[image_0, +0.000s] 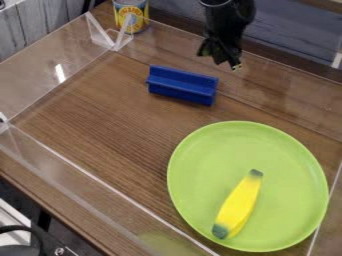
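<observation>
My black gripper (219, 56) hangs over the back of the table, above and a little behind a blue bar-shaped object (182, 86), apart from it; it looks shut, with nothing visible between its fingers, though its dark tips are hard to make out. A yellow banana (238, 204) with a dark tip lies on a large green plate (206, 170) at the front right.
A can (131, 16) with a yellow and blue label stands at the back left, beside clear plastic pieces (107, 32). The wooden table (94, 130) is bare at middle left, with clear panels along its edges.
</observation>
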